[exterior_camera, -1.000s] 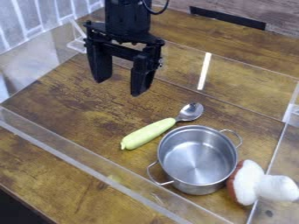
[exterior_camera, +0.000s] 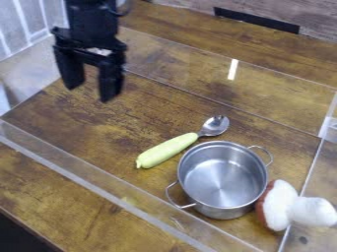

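The black gripper hangs blurred over the upper left of the wooden table, above and apart from the objects; its fingers are open. A pale green long object, like a squash or corn, lies in the middle of the table beside a metal spoon, whose handle end is close to it. To their lower right stands an empty steel pot with two handles. A white and reddish object, possibly a mushroom toy, lies right of the pot.
Clear low rims run along the table on the front and right. The back and left of the table are free. A white brick wall stands at the back left.
The gripper has moved left and slightly up, away from the green object and pot. The objects on the table have not moved.
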